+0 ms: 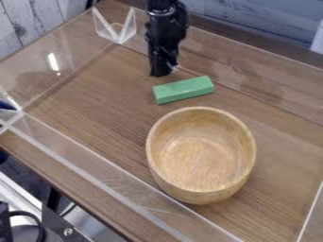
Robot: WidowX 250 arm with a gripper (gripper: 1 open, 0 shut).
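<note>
The black robot arm (165, 24) reaches down from the back centre of the wooden table, its gripper (163, 70) low over the surface just behind a green rectangular block (183, 90). The gripper looks narrow and shut; whether anything small is between its fingers is hard to see. A small pale, shiny item shows beside the fingertips, too small to identify. A round wooden bowl (201, 181) sits in the front right of the table.
Clear plastic pieces stand at the back left near the arm. Black cables lie at the bottom left, by a transparent edge strip. The left middle and right side of the table are otherwise free.
</note>
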